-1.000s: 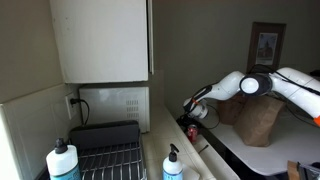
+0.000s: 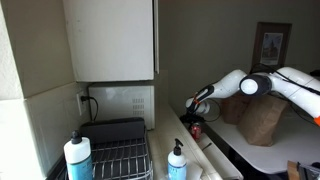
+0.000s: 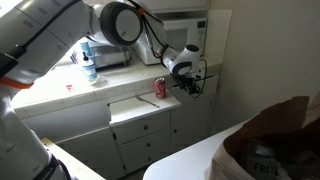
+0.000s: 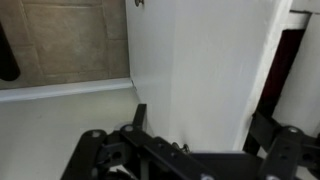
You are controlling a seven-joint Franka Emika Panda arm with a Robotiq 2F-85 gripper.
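My gripper is open in the wrist view, its dark fingers spread to either side of a white panel (image 4: 195, 70). Whether either finger touches that panel cannot be told. In exterior view 2 the gripper (image 3: 189, 89) hangs low at the counter's front edge, close to the cabinet fronts, and its fingertips are too small to make out. A red can (image 3: 160, 87) stands on the white pull-out board below the counter, just left of it. In exterior view 1 the arm's end (image 2: 190, 114) is beside the same red can (image 2: 196, 131).
Pump bottles (image 2: 78, 158) stand by a black dish rack (image 2: 122, 160) at the left. Brown paper bags (image 2: 264, 120) stand on the far side. White drawers (image 3: 145, 150) lie below the counter. A white table (image 3: 185, 155) and large bag (image 3: 262, 145) occupy the foreground.
In exterior view 1 the bottles, rack and cupboard appear shifted slightly rightward, as if the camera moved. The arm stays in about the same place beside the red can.
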